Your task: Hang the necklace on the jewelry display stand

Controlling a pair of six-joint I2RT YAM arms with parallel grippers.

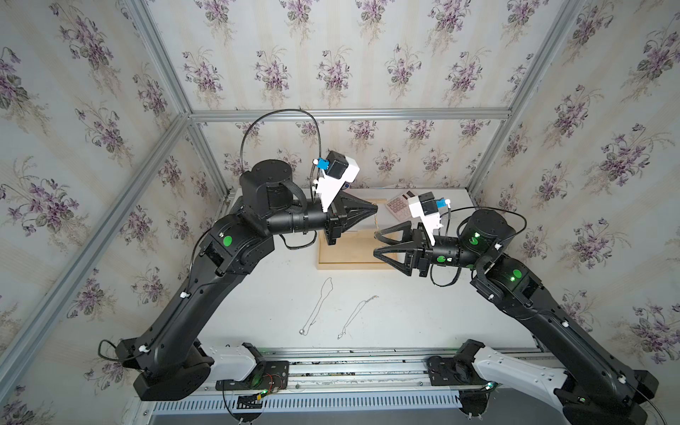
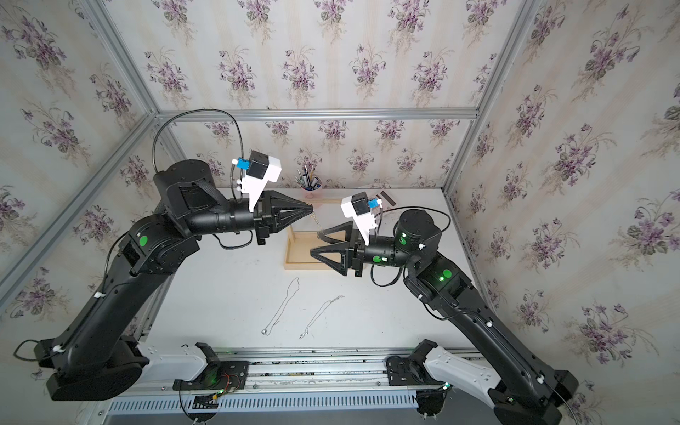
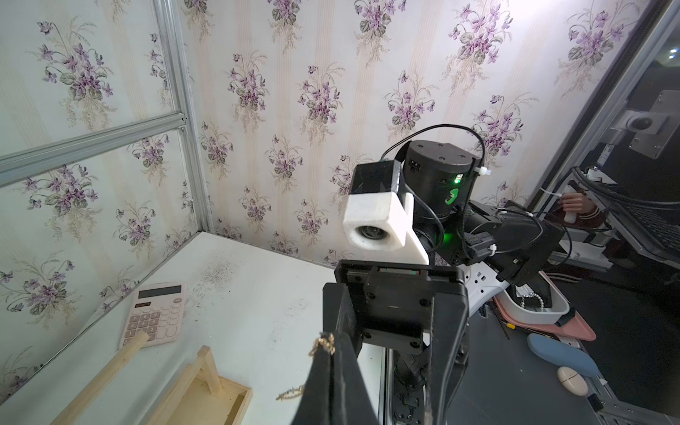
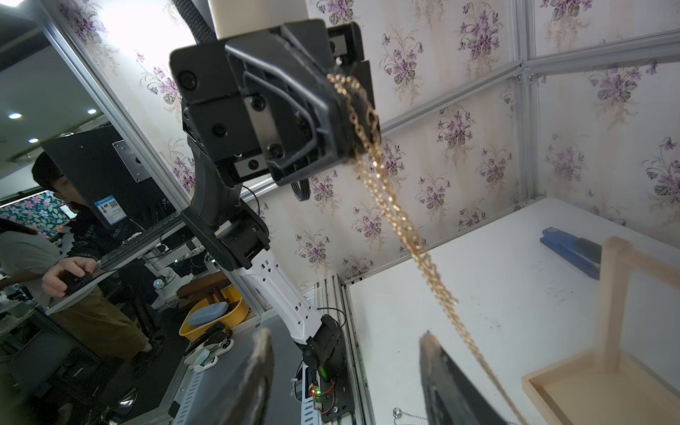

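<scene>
My left gripper (image 1: pixel 368 209) is shut, with a gold chain necklace (image 4: pixel 401 226) at its fingertips, hanging down in the right wrist view. My right gripper (image 1: pixel 379 248) stands open facing it, just to the right and slightly lower, its fingers empty. The wooden display stand (image 4: pixel 612 304) sits on the table behind both grippers, its upright and tray visible in the right wrist view, much of it hidden from above. Two silver chains (image 1: pixel 316 306) lie on the bare table in front of it.
A pink calculator (image 3: pixel 152 311) lies at the back beside the stand, and a blue stapler (image 4: pixel 570 251) on the table near it. A pen cup (image 2: pixel 310 180) stands at the back. The white table's front and sides are mostly clear.
</scene>
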